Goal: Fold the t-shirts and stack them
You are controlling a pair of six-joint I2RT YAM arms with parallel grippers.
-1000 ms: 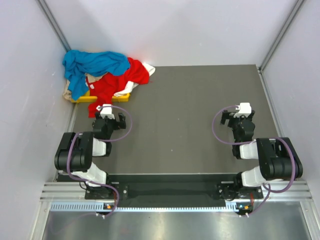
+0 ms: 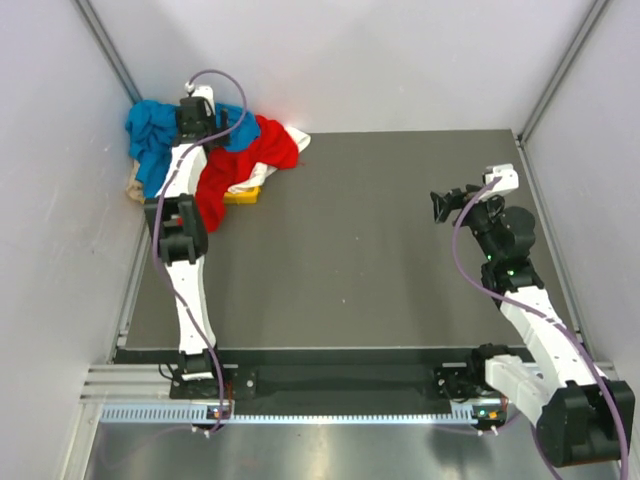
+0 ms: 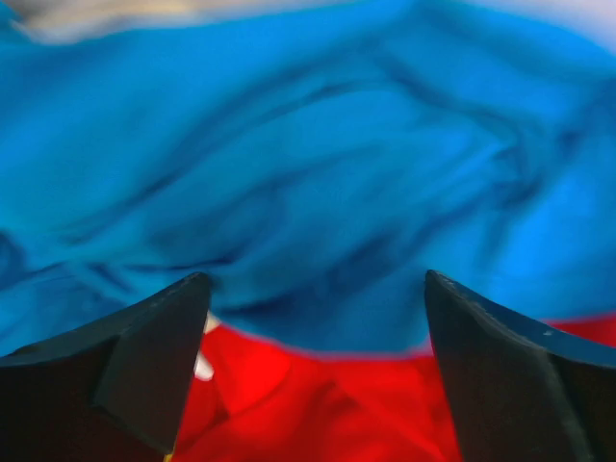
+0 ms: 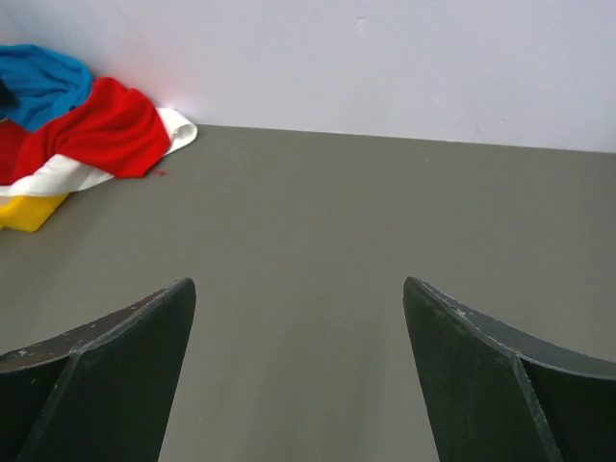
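A crumpled heap of shirts lies in the far left corner: a blue shirt (image 2: 151, 135) on top, a red shirt (image 2: 273, 146) beside and below it, and white cloth (image 2: 297, 137) showing at its right edge. Over the heap reaches my left gripper (image 2: 207, 128), open. In the left wrist view the blue shirt (image 3: 318, 173) fills the space beyond the spread fingers (image 3: 154, 366), with the red shirt (image 3: 318, 404) nearer. Nothing is gripped there. Far off on the right, my right gripper (image 2: 449, 206) hangs over bare table, its fingers (image 4: 125, 375) apart with nothing between them.
A yellow bin (image 2: 242, 196) shows under the heap, its front mostly covered by cloth. The grey table (image 2: 340, 240) is clear through the middle and right. White walls close in the back and both sides.
My left arm has stretched forward from the near left to above the blue shirt. The right arm has also reached a little further forward and turned toward the left.
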